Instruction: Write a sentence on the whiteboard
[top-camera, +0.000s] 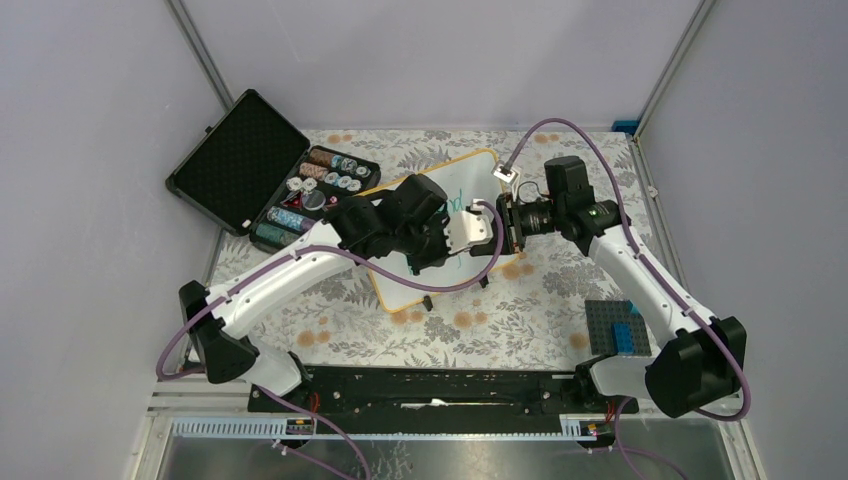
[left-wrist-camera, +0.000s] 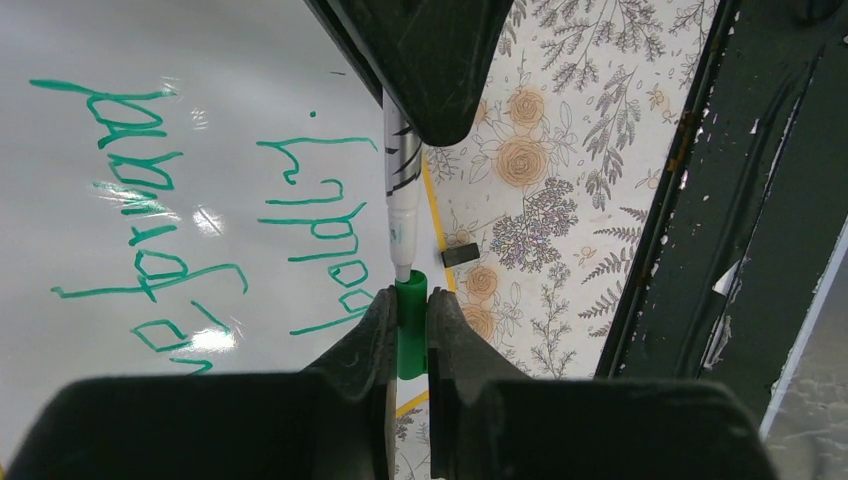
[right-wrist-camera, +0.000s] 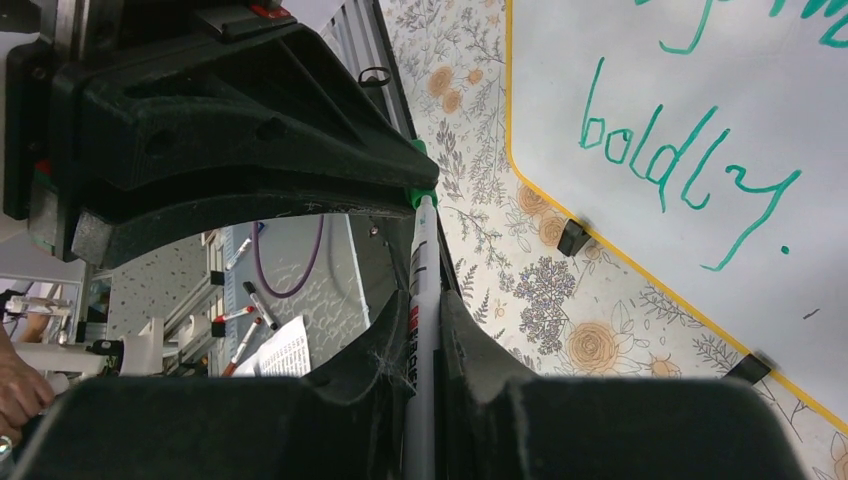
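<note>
The whiteboard, edged in yellow, bears rows of green handwriting, including the word "boldly.". In the left wrist view my left gripper is shut on a green cap. Held end-on to it is a white marker, whose narrow tip end meets the cap's opening; how deep it sits inside cannot be told. My right gripper is shut on the marker's white body. Both grippers face each other above the board, and in the top view the arms hide much of the writing.
An open black case with several rolls and small items stands at the left. Near the right arm lies a grey studded plate with a blue block. Black clips sit at the board's edge. The front tablecloth is clear.
</note>
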